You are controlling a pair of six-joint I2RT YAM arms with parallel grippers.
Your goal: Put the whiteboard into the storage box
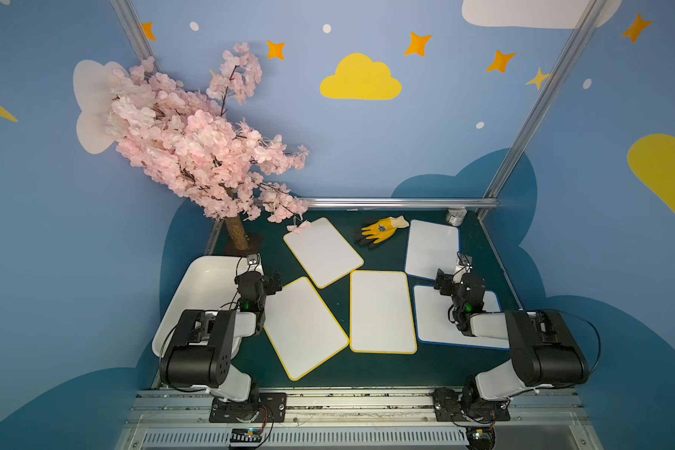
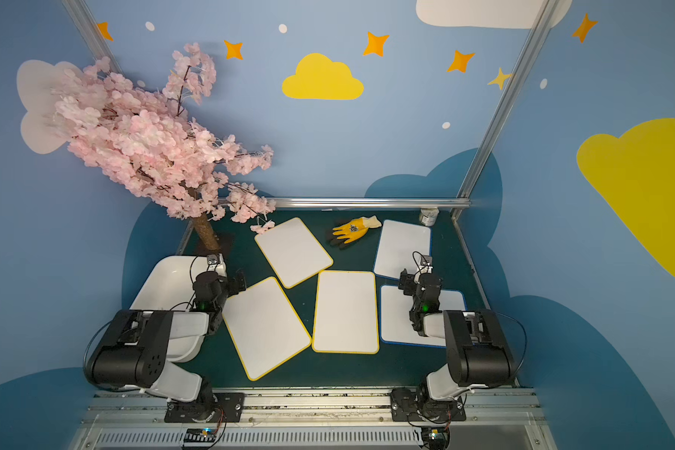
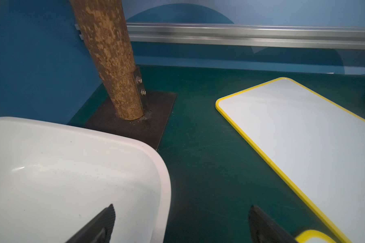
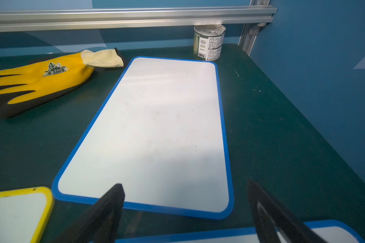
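Observation:
Three yellow-edged whiteboards lie flat on the dark green table: one at the back (image 1: pixel 322 252), one at left front (image 1: pixel 305 327) and one in the middle (image 1: pixel 382 311). Two blue-edged boards lie on the right, one behind (image 4: pixel 150 133) and one in front (image 1: pixel 435 318). The white storage box (image 3: pixel 163 194) stands at the far left, its visible part empty. My left gripper is open above the box's right rim, nothing between its fingers. Over the blue-edged boards, my right gripper hangs open and empty.
Behind the box rises a blossom tree on a trunk (image 3: pixel 109 60) with a flat base. A yellow-black glove (image 4: pixel 48 77) and a can (image 4: pixel 208 42) sit at the back. Bare table shows along the right side and front edge.

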